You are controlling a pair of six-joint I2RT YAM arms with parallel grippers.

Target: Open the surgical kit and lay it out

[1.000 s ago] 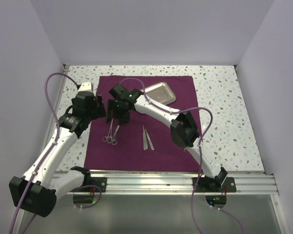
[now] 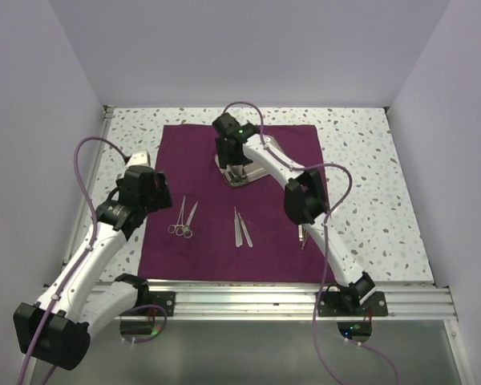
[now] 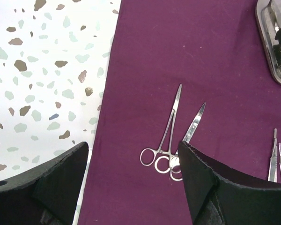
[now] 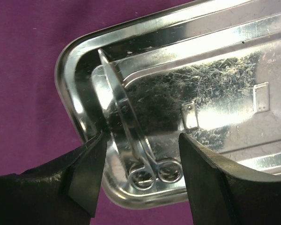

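Note:
A pair of scissors [image 4: 131, 122] lies inside the left end of the metal tray [image 4: 267, 154], its ring handles toward the lower side. Over that end hangs my right gripper, open, with nothing held between its fingers. On the purple cloth [image 2: 192, 257] to the left lie a hemostat [image 3: 167, 131] and scissors [image 3: 193, 127], their rings close together. My left gripper is part open and empty above the cloth's left edge, near those two tools. A scalpel handle [image 2: 237, 228] and tweezers [image 2: 245, 231] lie at the cloth's middle.
More slim instruments [image 2: 302, 234] lie by the cloth's right edge, partly hidden under the right arm. A speckled table [image 2: 369, 192] is bare to the right. The cloth's lower part is clear.
The left arm has barely shifted.

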